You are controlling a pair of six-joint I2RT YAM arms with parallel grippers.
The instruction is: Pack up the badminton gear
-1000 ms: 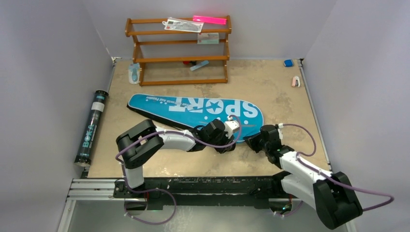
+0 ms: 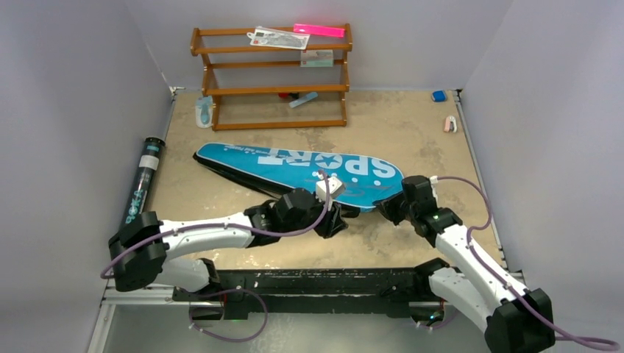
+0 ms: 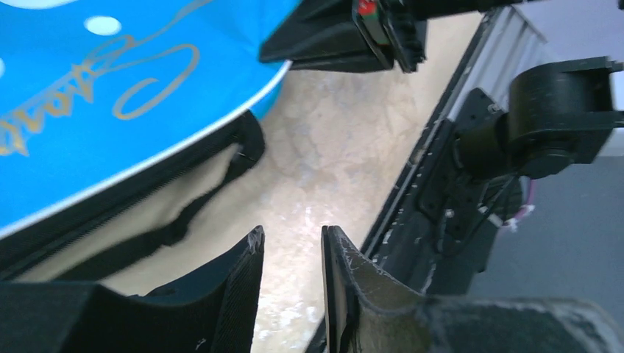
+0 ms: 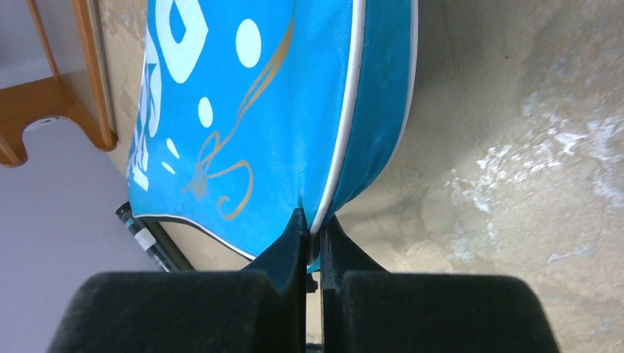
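A long blue racket bag (image 2: 294, 163) with white lettering lies across the middle of the table, its wide end to the right. My right gripper is shut on the white-edged rim of that wide end, pinching the cloth. The bag's black strap (image 3: 176, 220) and zip side run along its near edge. My left gripper stands open near that edge, a bare gap between its fingertips; the strap lies to the left of it. In the top view the left arm hides part of the bag's near side. The bag's inside is not visible.
A black shuttlecock tube (image 2: 141, 180) lies at the left wall. At the back is a wooden rack (image 2: 276, 92) with several packets. A blue box (image 2: 439, 95) and a small pink-and-white item (image 2: 450, 123) sit far right. Bare table lies right of the bag.
My left gripper has drawn back leftward and nearer the front. The right gripper keeps its pinch on the bag, shifting slightly with it.
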